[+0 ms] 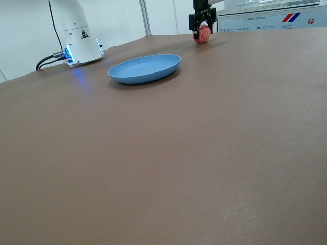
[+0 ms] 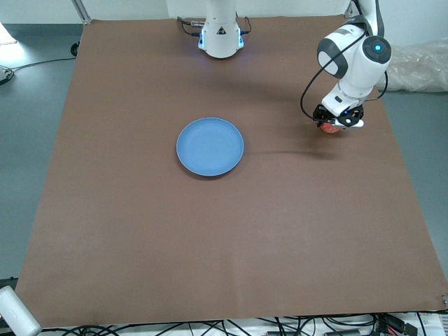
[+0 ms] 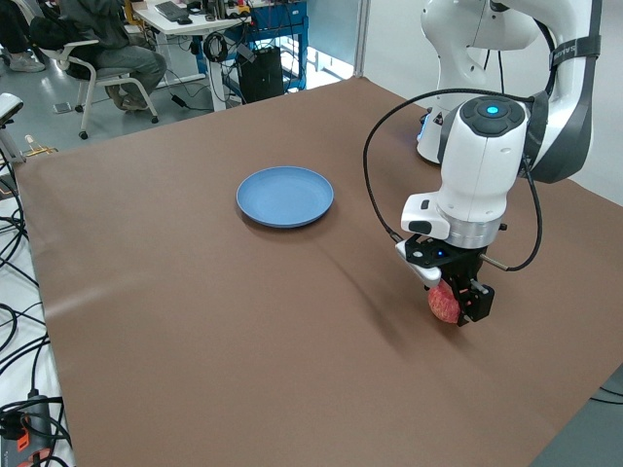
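A blue plate (image 2: pixel 210 146) (image 1: pixel 144 68) (image 3: pixel 284 196) lies on the brown table (image 2: pixel 231 245). Right of it, at the table's far right in the left view, my black gripper (image 2: pixel 336 119) (image 1: pixel 202 28) (image 3: pixel 454 297) points down at a red apple (image 1: pixel 203 35) (image 3: pixel 443 304), with its fingers around the apple's sides. Whether they grip it cannot be told; the apple is partly hidden by the gripper and appears on or just above the tabletop.
My white base (image 2: pixel 220 38) stands at the back edge in the left view. Cables line the near edge. The rest of the table is bare. Wrapped plastic (image 2: pixel 420 66) lies beyond the right edge.
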